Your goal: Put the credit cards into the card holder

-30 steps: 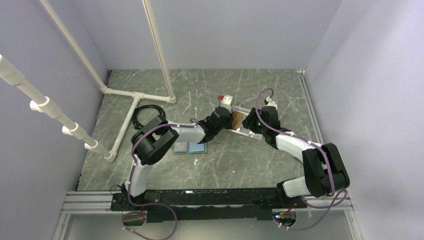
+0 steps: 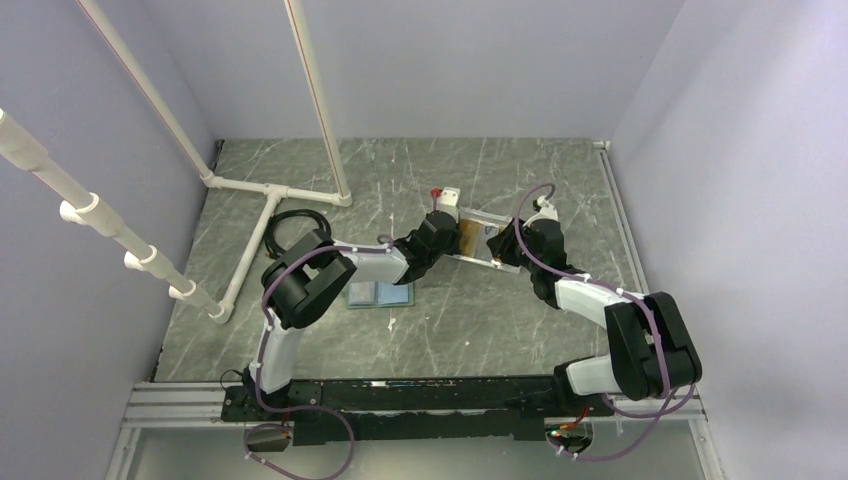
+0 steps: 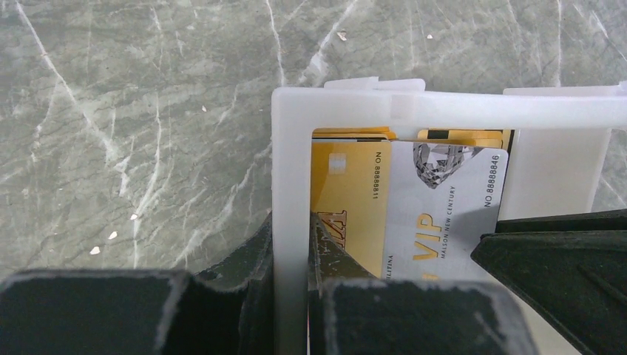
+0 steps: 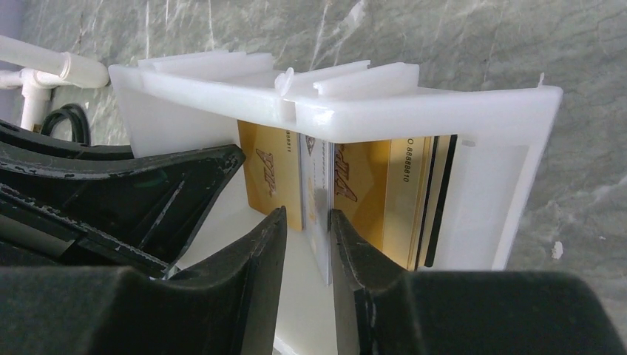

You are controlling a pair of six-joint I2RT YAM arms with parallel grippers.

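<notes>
A white open-topped box [image 3: 473,109] holds gold cards [image 3: 349,174] and a silver VIP card [image 3: 444,207]. My left gripper is shut on the box's left wall. In the right wrist view the silver card [image 4: 318,185] appears nearly edge-on, leaning in the box beside more gold cards [image 4: 362,181]. My right gripper reaches into the box, part open, with the silver card's lower edge at the gap between its fingers, close to the right one. From above, both grippers hide much of the box [image 2: 474,261].
A small tray with pale and blue sections [image 2: 380,303] lies below the left forearm. A black cable coil [image 2: 292,222] and white pipe frame [image 2: 250,250] stand to the left. Bare tabletop [image 2: 470,330] lies in front of the box.
The box and my left gripper have shifted slightly left. My right gripper has moved a little, its fingertips now slightly lower in the top view.
</notes>
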